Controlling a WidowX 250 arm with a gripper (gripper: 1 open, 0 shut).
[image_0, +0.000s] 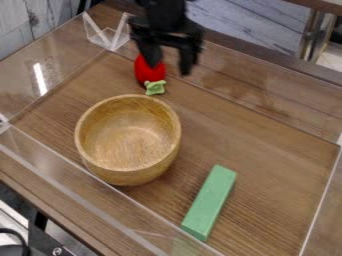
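The gripper (167, 50) is at the top centre of the camera view, blurred, reaching down just above and right of a red object (148, 70) with a small green part (155, 87). The blur makes it hard to see what, if anything, is between its fingers. A tan oval bowl (127, 140) sits in the middle left, and a long green block (209, 201) lies at the lower right.
A clear wire or plastic item (104, 30) stands at the top left. The wooden tabletop (267, 130) is otherwise clear on the right. A dark object (11, 245) shows at the lower left corner.
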